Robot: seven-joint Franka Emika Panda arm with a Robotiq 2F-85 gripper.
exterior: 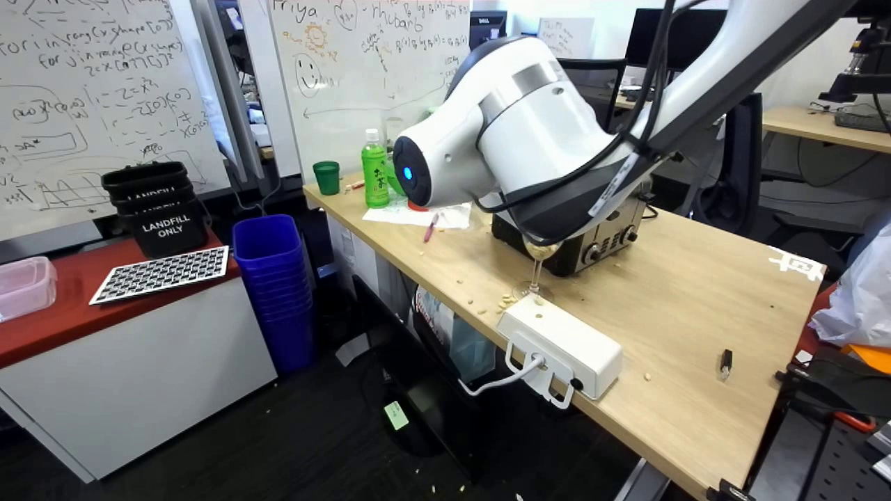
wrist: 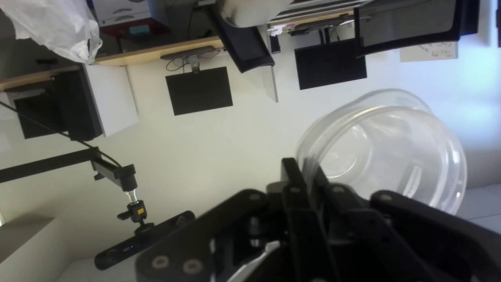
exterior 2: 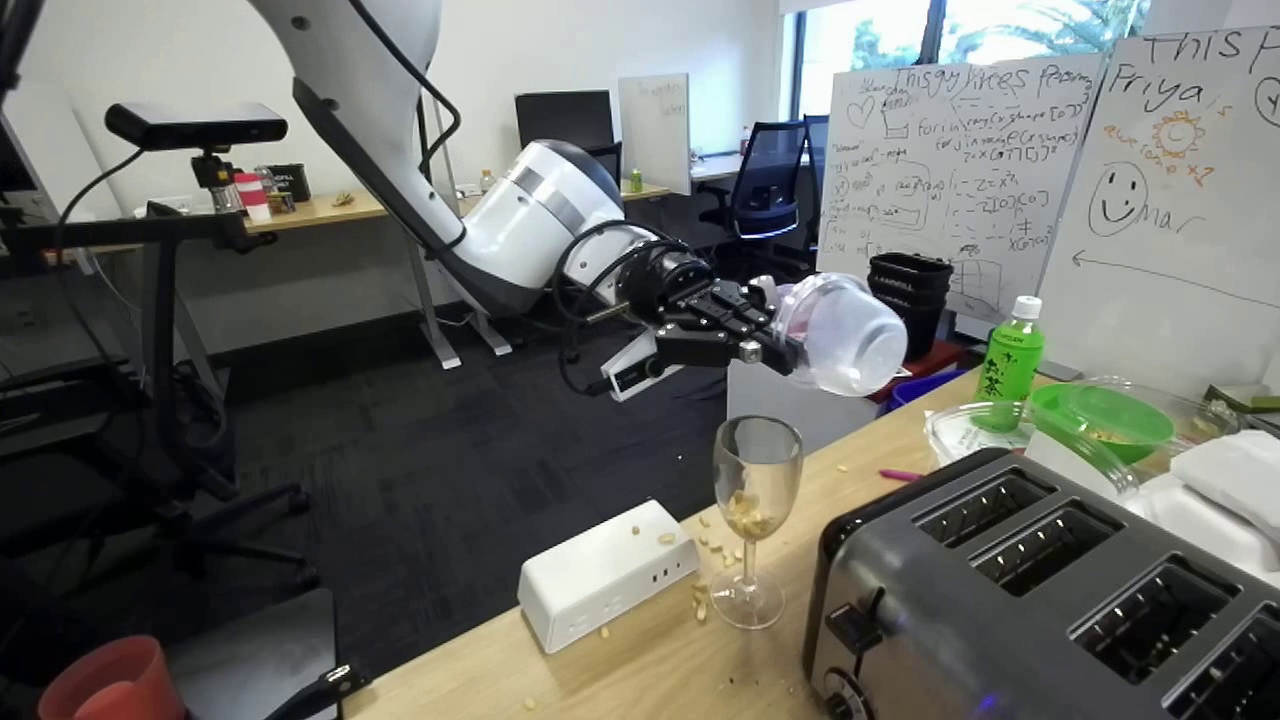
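Note:
A clear plastic cup (exterior 2: 854,340) is held in the air by its rim, tipped onto its side. My gripper is shut on that rim, with the cup (wrist: 399,155) extending to the right in the wrist view. Below the gripper (exterior 2: 780,336) in the second exterior view, a wine glass (exterior 2: 758,474) stands upright on the table with some pale pieces in its bowl. More pale pieces (exterior 2: 702,600) lie scattered around its foot. The arm hides the gripper and cup in the first exterior view.
A white power strip (exterior: 564,342) sits at the table edge beside the glass. Close on the glass's other side is a dark toaster (exterior 2: 1032,588). A green bottle (exterior: 375,171) and a green bowl (exterior 2: 1101,414) stand farther along. The table's right part (exterior: 693,292) is mostly clear.

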